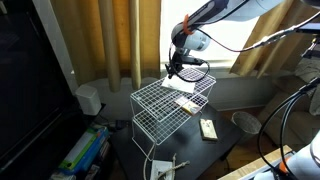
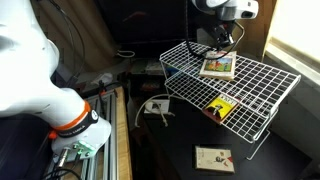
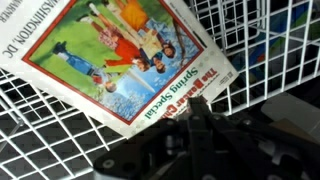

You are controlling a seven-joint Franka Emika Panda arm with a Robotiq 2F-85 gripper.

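Note:
A picture booklet [image 3: 115, 65] with colourful children on its cover and "Spring Special" lettering fills the upper left of the wrist view. It lies on the top of a white wire rack [image 3: 50, 150]; in exterior view 2 the same booklet [image 2: 218, 66] is near the rack's far side. My gripper is shut, its tips right at the lettered edge of the booklet. Whether paper is caught between them cannot be made out. From exterior view 1, the gripper [image 1: 171, 70] appears just over the white booklet [image 1: 178, 86].
A small yellow and red packet [image 2: 221, 107] rests nearer the front of the rack. On the dark table a pale card [image 2: 214, 159] and a white piece [image 2: 158, 106] with a cable lie apart. Curtains [image 1: 147, 35] hang behind the rack.

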